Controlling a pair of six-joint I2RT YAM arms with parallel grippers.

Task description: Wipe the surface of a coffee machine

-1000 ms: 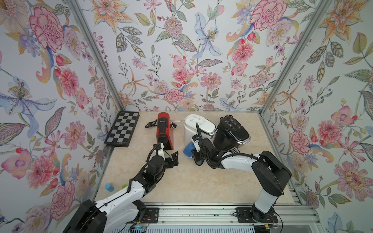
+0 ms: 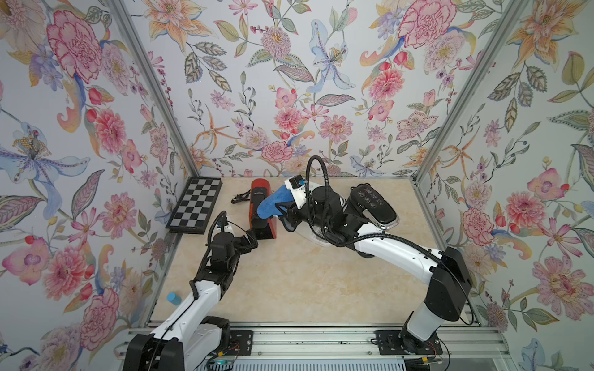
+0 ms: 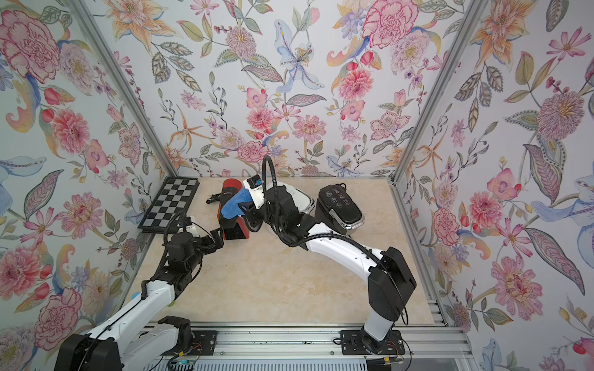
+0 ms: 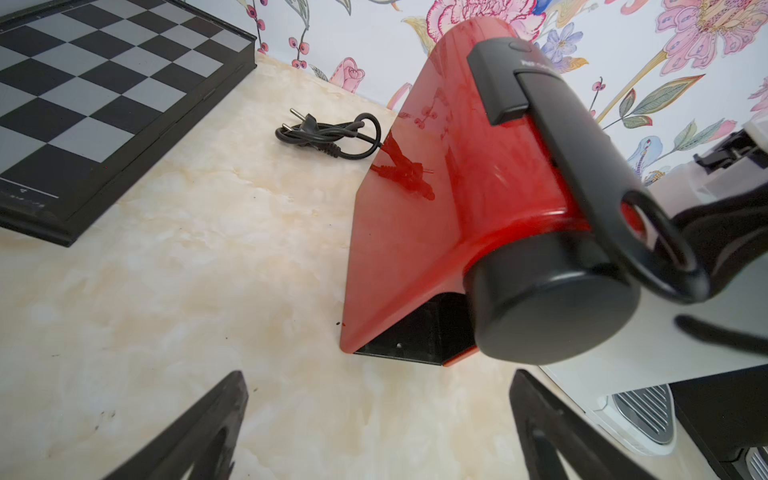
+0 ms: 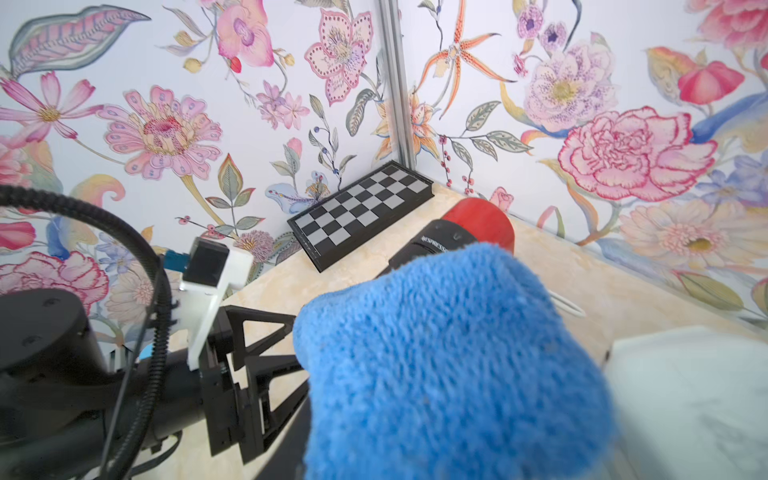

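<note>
A red and black coffee machine (image 4: 408,232) stands on the table, its black lever and round front facing my left gripper, which is open and empty just before it. My right gripper (image 2: 286,207) is shut on a blue fluffy cloth (image 5: 448,360), raised over the front right of the coffee machine; the cloth hides much of the gripper and part of the machine in the right wrist view.
A checkerboard (image 2: 194,204) lies at the back left, with a black cable (image 4: 324,136) beside the machine. A white appliance (image 3: 290,198) and a black one (image 3: 340,207) stand to the right. The front of the table is largely clear.
My right gripper has risen and moved left with the blue cloth, from low before the white appliance to above the coffee machine. My left gripper has moved back and left.
</note>
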